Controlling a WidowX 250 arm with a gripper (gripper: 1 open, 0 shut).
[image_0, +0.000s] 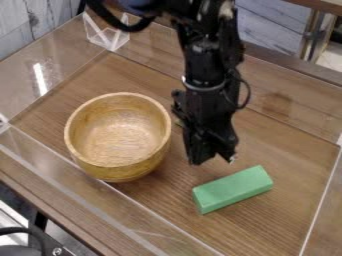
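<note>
The black arm reaches down from the top centre to its gripper (206, 152), which is low over the table, right of a round wooden bowl (118, 137) and above and left of a green block (233, 190). The gripper looks shut, with nothing visible between its fingers. The green block lies flat on the wooden table, apart from the gripper.
The wooden table (287, 150) has bare room at the right and upper left. Clear plastic pieces stand at the upper left corner and left edge. A dark cable curves at the lower left.
</note>
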